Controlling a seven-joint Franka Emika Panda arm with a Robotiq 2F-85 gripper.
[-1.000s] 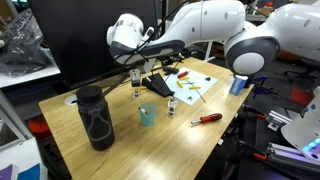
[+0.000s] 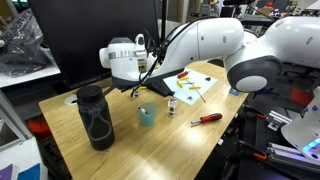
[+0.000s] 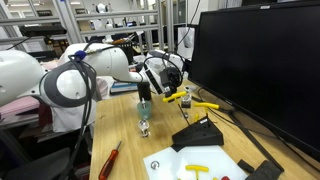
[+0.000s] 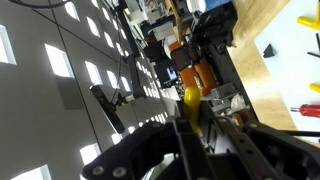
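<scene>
A slim yellow piece (image 3: 177,97) is gripped at the end of the arm, raised above the table. My gripper is shut on this yellow piece (image 4: 191,100), which juts out from between the fingers in the wrist view. Exterior view 1 has the gripper (image 2: 137,90) behind and a little left of a teal cup (image 2: 148,115); the held piece is hard to make out there. The same cup (image 3: 144,109) stands upright in exterior view 2, left of the gripper.
Near the cup is a small clear bottle (image 2: 172,106). A black cylinder (image 2: 97,118) stands at the left, and a red-handled screwdriver (image 2: 207,119) lies in front. White paper (image 3: 160,163) carries small tools, with a black holder (image 3: 198,134) beside it. The front table is otherwise clear.
The arm has come down and a little forward in exterior view 1. The cup, bottle and screwdriver have not moved.
</scene>
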